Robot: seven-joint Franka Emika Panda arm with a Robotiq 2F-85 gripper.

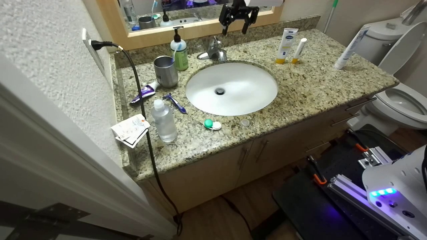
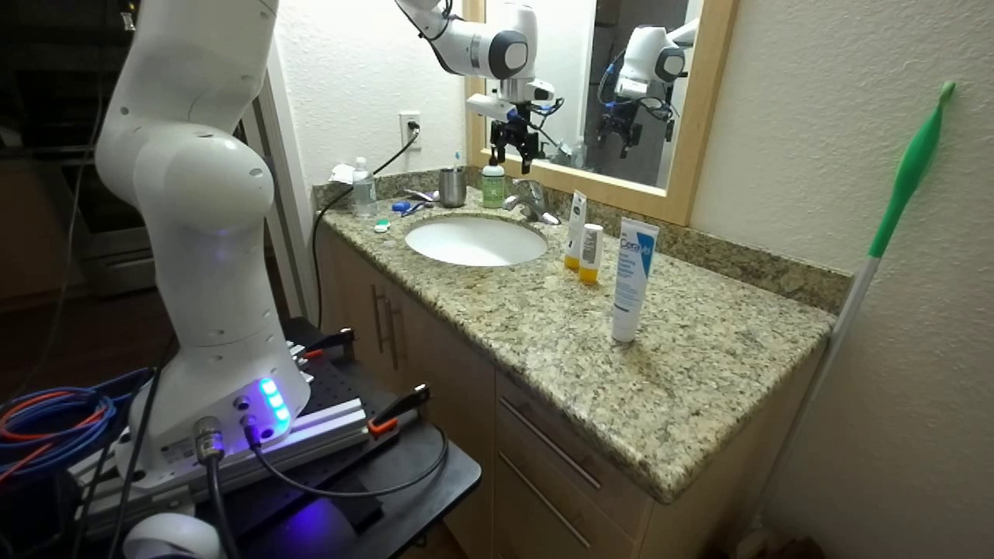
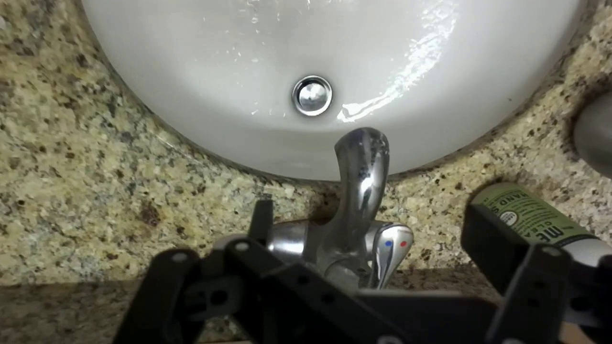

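My gripper (image 1: 234,32) hangs open above the back of the counter, near the mirror, with nothing between its fingers. In the wrist view its dark fingers (image 3: 494,246) stand wide apart, and the chrome faucet (image 3: 362,189) shows below and between them. The faucet's handle (image 3: 392,246) carries a blue and a red dot. To one side, a green hand soap bottle (image 3: 519,215) is partly hidden behind one finger. That soap bottle (image 1: 180,54) stands upright with a black pump, left of the faucet in exterior view 1.
A white sink (image 1: 244,94) fills the counter's middle. A metal cup (image 1: 165,74), toothpaste tube (image 1: 144,92), razor (image 1: 176,104) and clear bottle (image 1: 164,123) occupy the left. Upright tubes (image 1: 286,46) stand at right. The mirror (image 2: 643,84) rises close behind my gripper.
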